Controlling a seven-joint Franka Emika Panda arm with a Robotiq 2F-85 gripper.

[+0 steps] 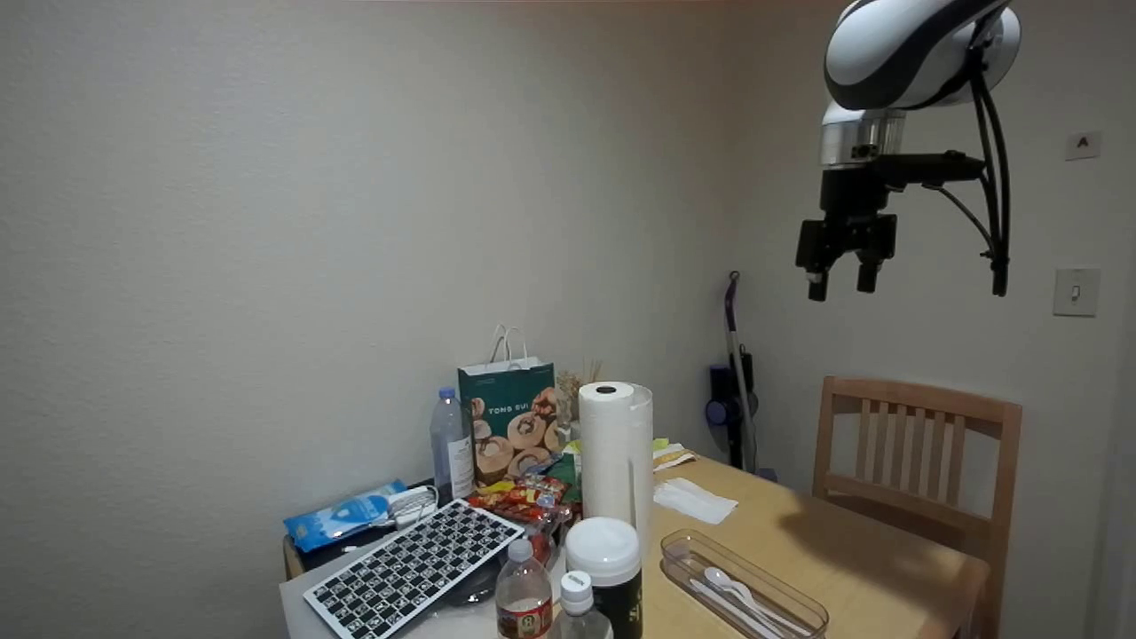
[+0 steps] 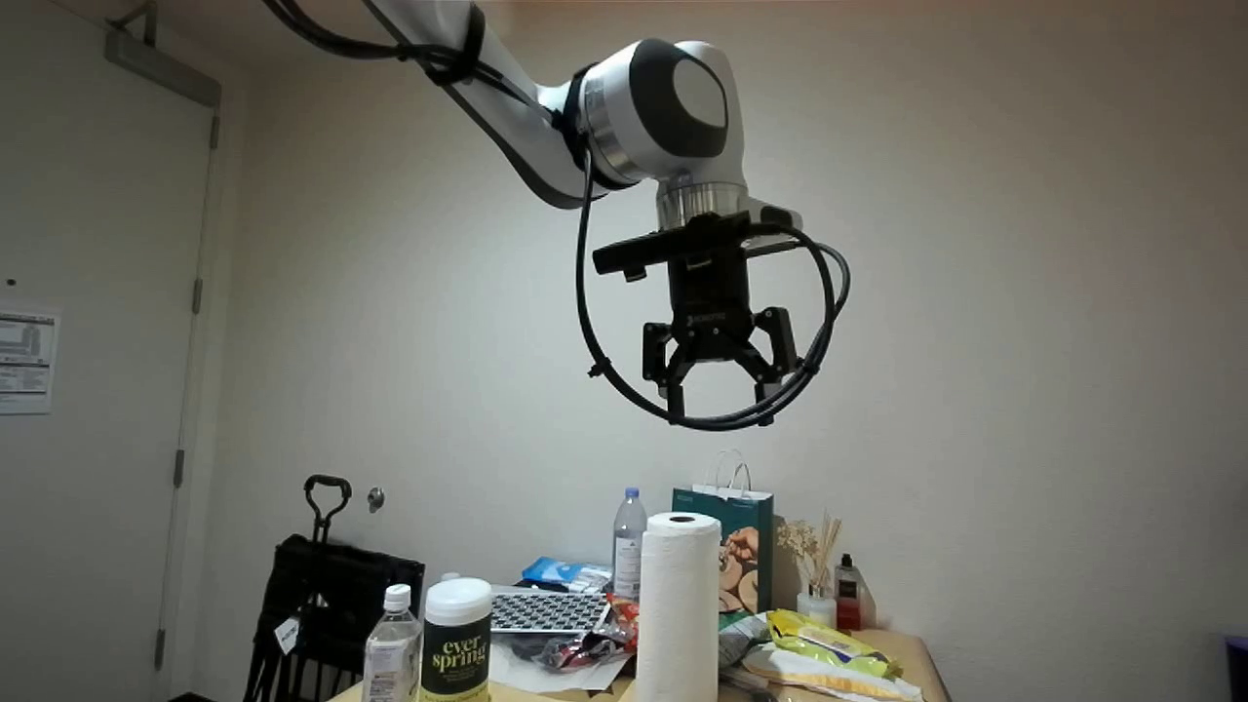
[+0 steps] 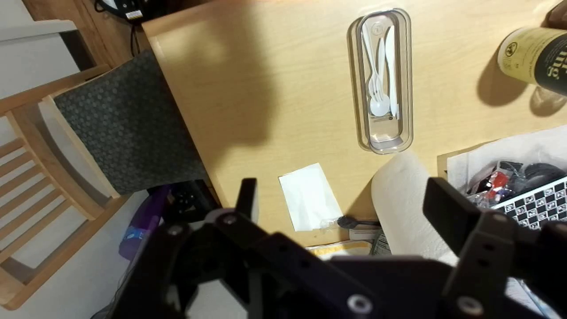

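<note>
High above the table, my gripper stands open with nothing between its fingers; exterior view 2 also shows the gripper against the bare wall. Below it in the wrist view lies a clear tray holding white plastic cutlery. A white napkin rests flat on the wood, and a dark spoon lies beside it. The paper towel roll stands upright near the middle of the table, its lower part partly hidden by the canister in exterior view 1.
A lidded canister and bottles crowd the front. Behind are a checkered board, a green paper bag and a tall bottle. Bare tabletop lies left of the tray in the wrist view. A wooden chair stands at the table's end.
</note>
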